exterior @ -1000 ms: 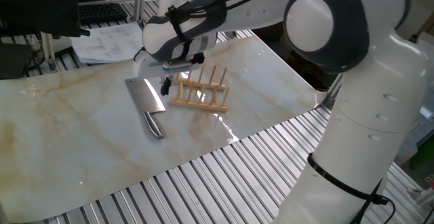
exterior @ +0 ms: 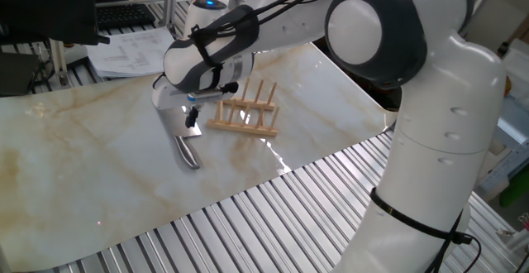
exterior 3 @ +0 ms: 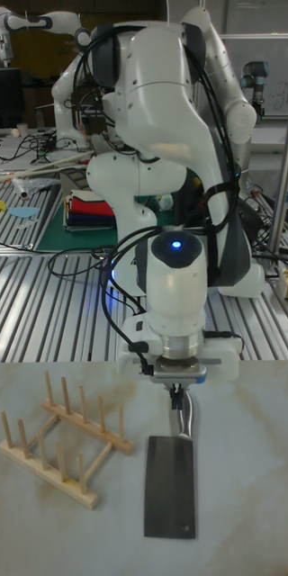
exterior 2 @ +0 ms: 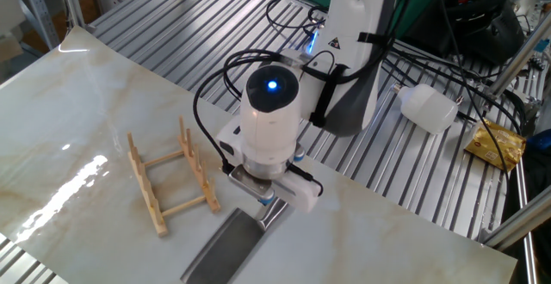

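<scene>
A cleaver with a broad grey blade (exterior 3: 170,490) and a metal handle (exterior: 187,152) lies flat on the marble-patterned table. My gripper (exterior 3: 176,405) hangs above it, pointing down, its dark fingers drawn together at the middle of the hand. Nothing shows between them, and the knife appears to rest on the table. In exterior view 2 the hand covers the fingertips and part of the handle; in exterior view 1 it hides the blade's far end. Beside the cleaver stands a wooden rack (exterior 2: 155,185) with two rows of upright pegs, empty.
Papers (exterior: 131,53) lie beyond the table's far side. The slatted metal bench (exterior: 248,232) borders the table on the robot's side, with a white bottle-like object (exterior 2: 428,109) and a gold packet (exterior 2: 495,145) on it. Much of the tabletop (exterior: 74,174) is clear.
My gripper has moved left in exterior view 1, from beside the rack to over the cleaver, and sits slightly lower. Cleaver and rack have stayed put.
</scene>
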